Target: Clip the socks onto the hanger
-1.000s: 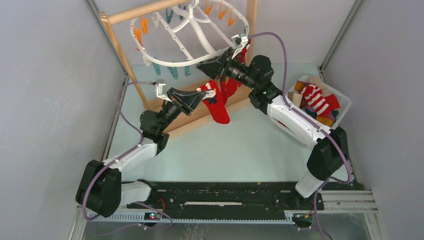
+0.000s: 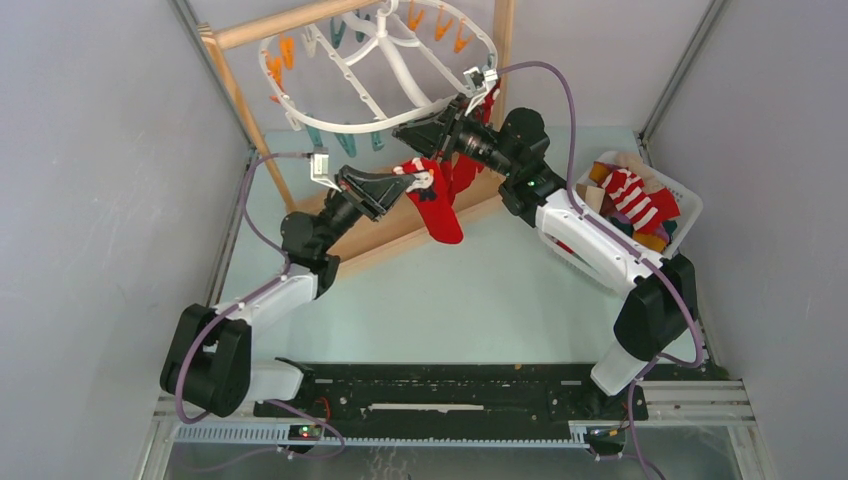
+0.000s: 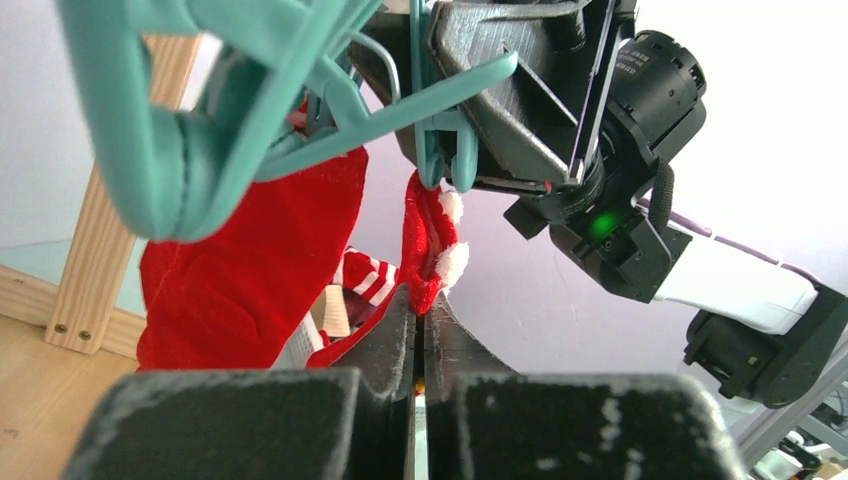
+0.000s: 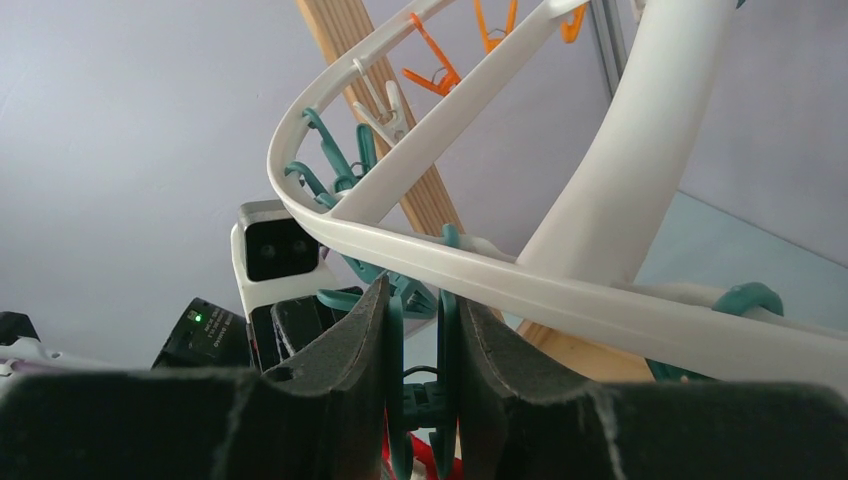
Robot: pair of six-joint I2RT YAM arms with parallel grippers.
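Observation:
A red sock with a white-trimmed cuff hangs below the white hanger. My left gripper is shut on its cuff, and the cloth stands up above the fingertips. Just over the cuff's top edge are the parted prongs of a teal clip; whether any cloth is between them I cannot tell. My right gripper is shut on this clip's handles, beneath the hanger's rim. Another red sock hangs nearby, its top hidden behind a large teal clip.
More teal and orange clips line the hanger. At the right, a white basket holds several socks. The wooden stand's post is left of the hanger. Both grippers are close together; the front table area is clear.
My left gripper has risen slightly toward the hanger, bringing the sock up with it. The sock's toe swung a little right. The right arm has hardly moved.

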